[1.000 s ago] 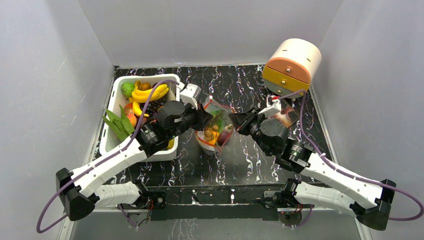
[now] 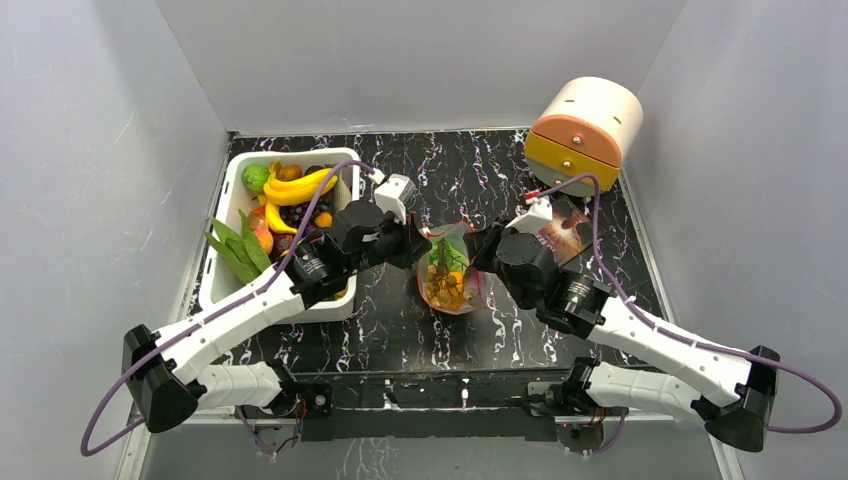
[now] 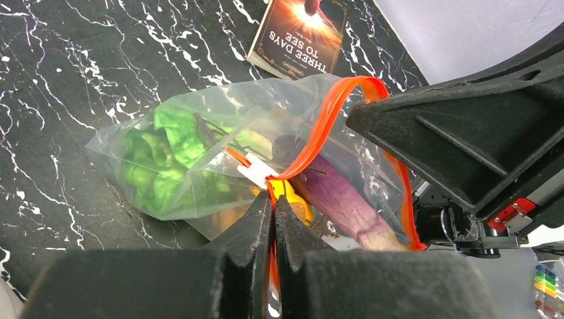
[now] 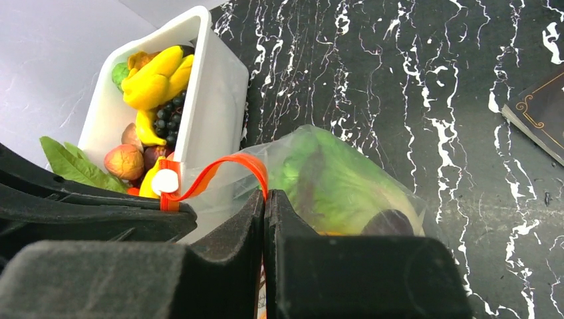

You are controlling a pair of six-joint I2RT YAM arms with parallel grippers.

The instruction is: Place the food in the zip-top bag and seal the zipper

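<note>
The clear zip bag (image 2: 441, 303) with an orange zipper edge hangs between my two grippers, its mouth gaping. Through its film show green leaves (image 3: 174, 136), a purple eggplant (image 3: 339, 196) and something yellow-orange (image 2: 447, 291). My left gripper is shut on one side of the orange edge, just below the white slider (image 3: 257, 171). Opposite it, my right gripper is shut on another part of that edge; the orange strip runs between its fingertips. The bag's lower part is partly hidden by the fingers in both wrist views.
At the left stands a white bin (image 2: 208, 290) full of fruit and vegetables. A book (image 2: 567, 229) lies at the right, partly behind my right arm. The cream drawer box (image 2: 592, 120) is at the back right. Dark marbled table (image 2: 430, 345) is clear in front.
The bag has swung: it hung a little further left about a second ago. The left gripper has moved slightly right; the right arm shifted a little.
</note>
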